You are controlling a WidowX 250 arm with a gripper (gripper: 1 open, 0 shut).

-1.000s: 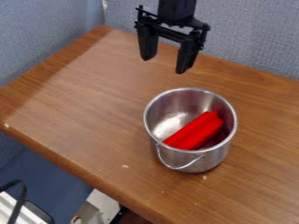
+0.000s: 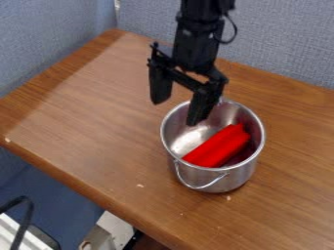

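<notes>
A metal pot [image 2: 183, 171] with a thin wire handle stands on the wooden table, a red elongated object [image 2: 222, 146] lying inside it on the right side. My black gripper [image 2: 181, 104] hangs open over the back of the pot, one finger to the left outside the rim and the other over the pot's back part. Nothing shows between the fingers.
The wooden table [image 2: 92, 137] is clear to the left and at the right. Speckled grey-blue walls [image 2: 46, 34] rise behind it. A blue surface and some dark and white items are at the lower left, off the table.
My gripper has come down and forward from above the back of the table to over the pot. The pot and red object look unmoved.
</notes>
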